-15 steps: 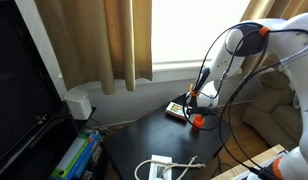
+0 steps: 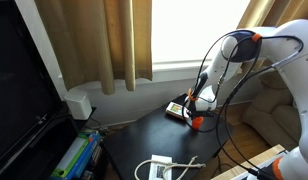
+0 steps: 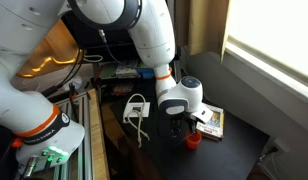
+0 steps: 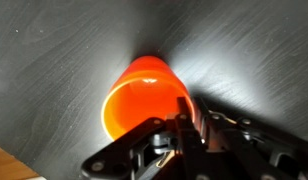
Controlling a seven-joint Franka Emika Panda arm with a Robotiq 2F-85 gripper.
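An orange-red cup (image 4: 141,100) fills the middle of the wrist view, its mouth facing the camera. My gripper is at the cup's right rim; one dark finger (image 4: 184,107) overlaps the opening and the other is by the outer wall. How wide the fingers stand, and whether they press on the rim, is hard to make out. From the second exterior view, the cup (image 3: 193,141) rests on the dark table right below the gripper (image 3: 192,128). The first exterior view shows the cup (image 2: 197,122) partly covered by the arm.
A book or flat box (image 3: 211,122) lies just behind the cup. A white power strip (image 2: 159,168) with a looped cable sits near the table's front. A brown couch (image 3: 280,144) is at the far right. Much of the dark tabletop (image 3: 224,158) is bare.
The arm's lower end has shifted slightly down at the cup. The cup shows no clear movement.
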